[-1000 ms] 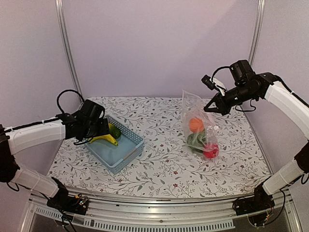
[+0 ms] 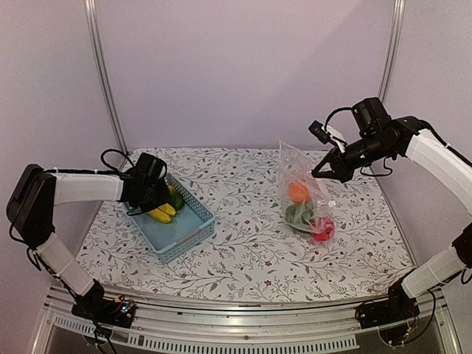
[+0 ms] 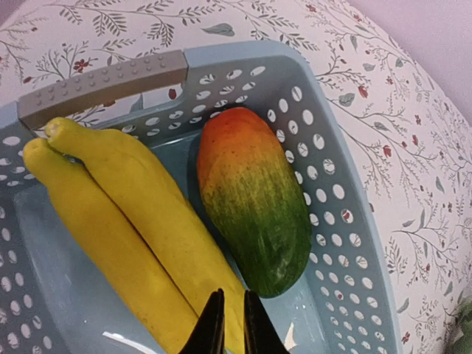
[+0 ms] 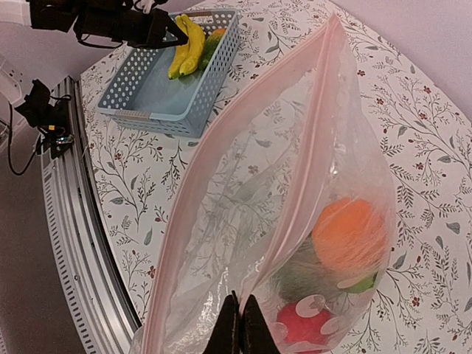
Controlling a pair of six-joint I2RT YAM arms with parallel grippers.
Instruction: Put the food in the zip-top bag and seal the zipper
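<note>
The yellow bananas (image 3: 140, 206) lie side by side in the blue basket (image 2: 177, 251), beside a red-and-green mango (image 3: 254, 199). My left gripper is just above the bananas' lower end; its fingers are closed together with nothing between them, and the bananas lie outside them. From above, the left arm covers part of the basket. The clear zip top bag (image 4: 287, 169) stands with its mouth gaping, holding an orange fruit (image 4: 349, 234), something green (image 2: 299, 214) and a red item (image 4: 304, 322). My right gripper is shut on the bag's rim.
Between basket and bag the patterned tabletop (image 2: 243, 228) is clear. A metal rail (image 2: 221, 317) runs along the front edge. The basket's perforated walls (image 3: 324, 177) rise around the bananas and mango.
The left gripper came lower over the basket. Its fingers closed just above the yellow bananas and caught neither of them. The bananas turned from one curved banana showing to two lying straight, side by side. The basket moved slightly left; the right gripper kept its grip.
</note>
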